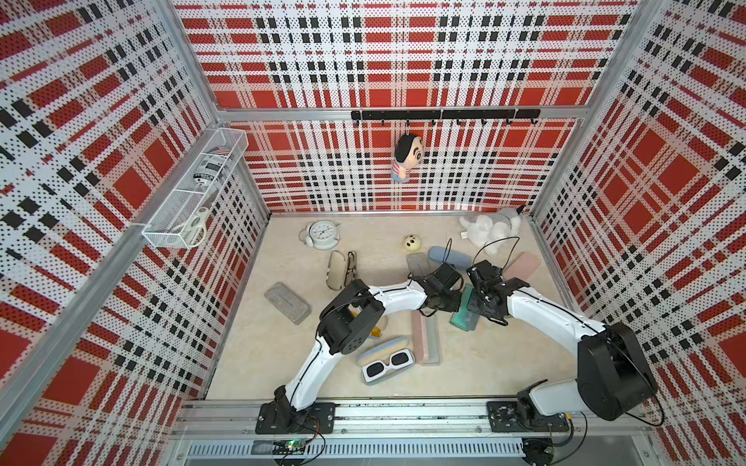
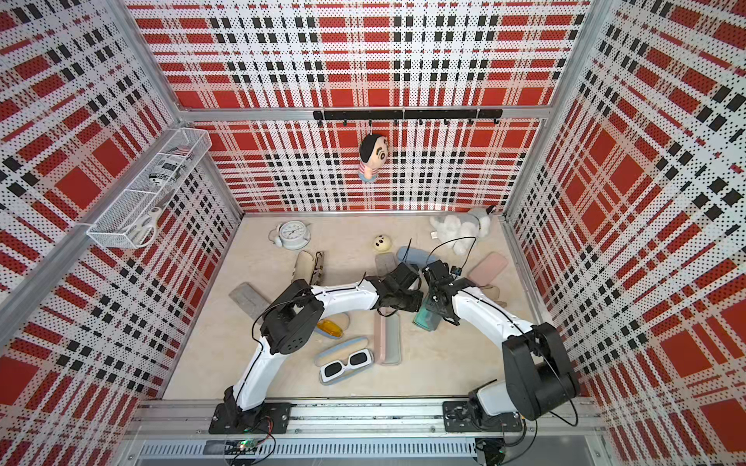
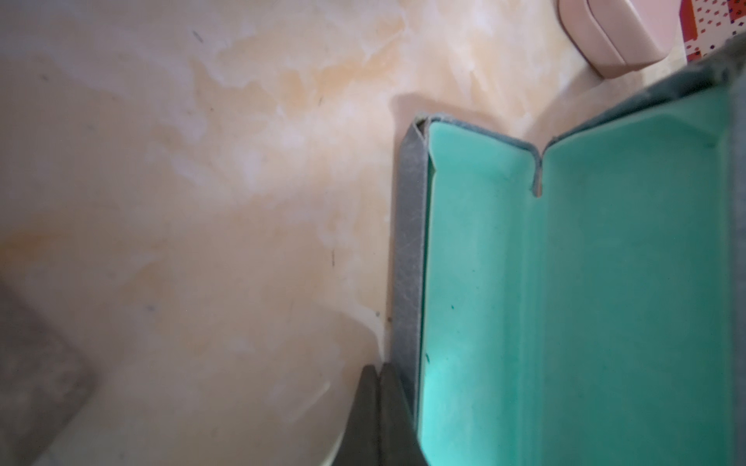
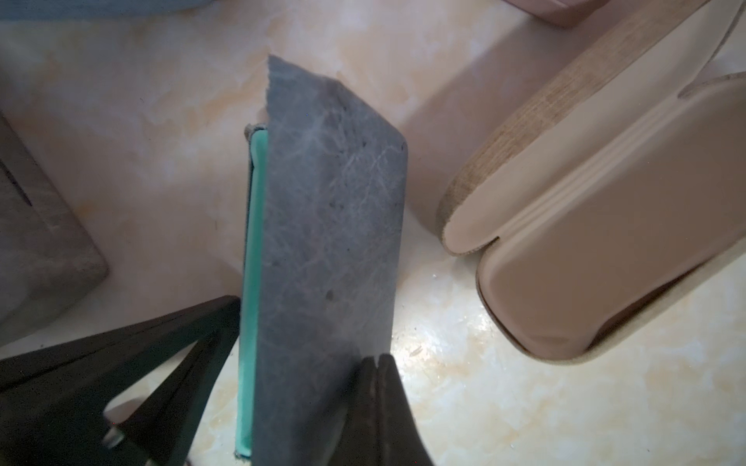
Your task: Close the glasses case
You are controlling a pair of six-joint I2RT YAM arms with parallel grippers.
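A grey glasses case with a green lining point(image 1: 461, 313) stands part open between my two arms, its lid tilted up. In the left wrist view, the green inside point(image 3: 478, 272) faces the camera and my left gripper is shut, its tips at the outer edge of the left wall. From the other side, the right wrist view has the lid's grey back point(image 4: 330, 233), with my right gripper shut against its right-hand side. Nothing shows between either pair of fingers. Both arms partly hide the case in the top views.
An open beige case point(image 4: 590, 256) lies to the right of the green-lined one. A pink and grey case point(image 1: 425, 341) is to its front left, a blue case point(image 1: 449, 257) behind. White sunglasses point(image 1: 388, 363) lie in front, with bare table at the front right.
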